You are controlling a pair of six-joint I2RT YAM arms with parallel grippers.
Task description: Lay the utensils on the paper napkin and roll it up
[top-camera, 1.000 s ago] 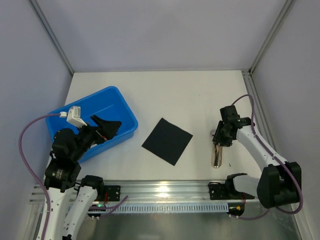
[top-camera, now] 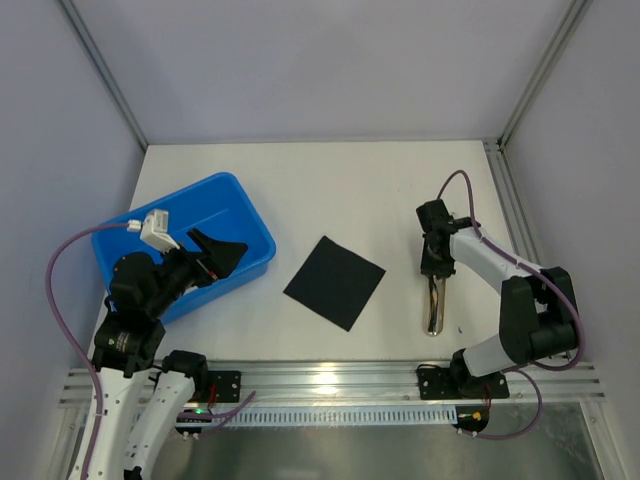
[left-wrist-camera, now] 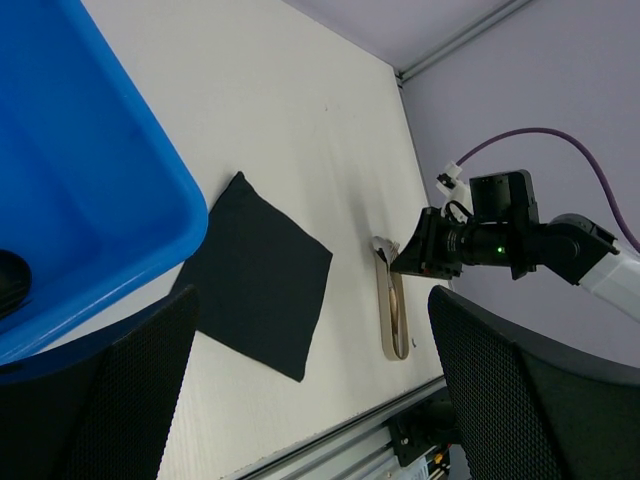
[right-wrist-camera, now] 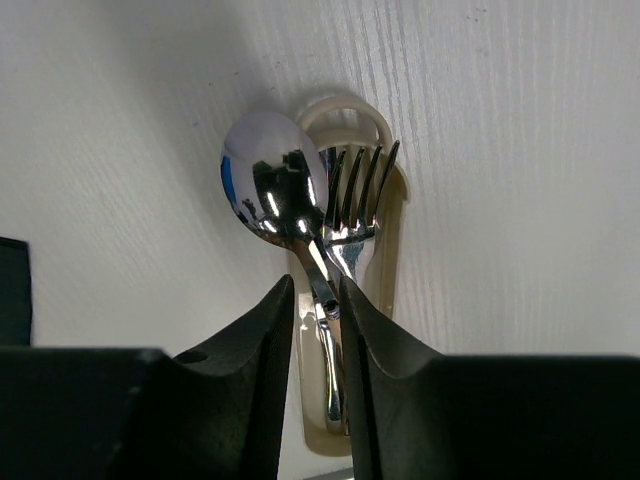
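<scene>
Flat on the table lies a black square napkin (top-camera: 335, 283). To its right, a narrow beige holder (top-camera: 434, 310) carries a spoon (right-wrist-camera: 275, 180) and a fork (right-wrist-camera: 355, 215); another metal handle (right-wrist-camera: 332, 395) shows lower in it. The spoon's bowl pokes past the holder's left side, beside the fork's tines. My right gripper is part open over the holder, its narrow gap at the spoon's handle. Whether the fingers touch the handle cannot be told. Open and empty, my left gripper (top-camera: 222, 255) hangs over the blue bin's right side.
A blue bin (top-camera: 258, 225) fills the table's left part, with a dark round thing (left-wrist-camera: 12, 280) inside. White table (top-camera: 290, 180) lies bare behind the napkin and between napkin and holder. A metal rail (top-camera: 325, 378) runs along the front edge.
My right gripper has shifted left in the top view and now covers the utensils' upper ends. The left arm has barely moved; napkin and holder lie as before.
</scene>
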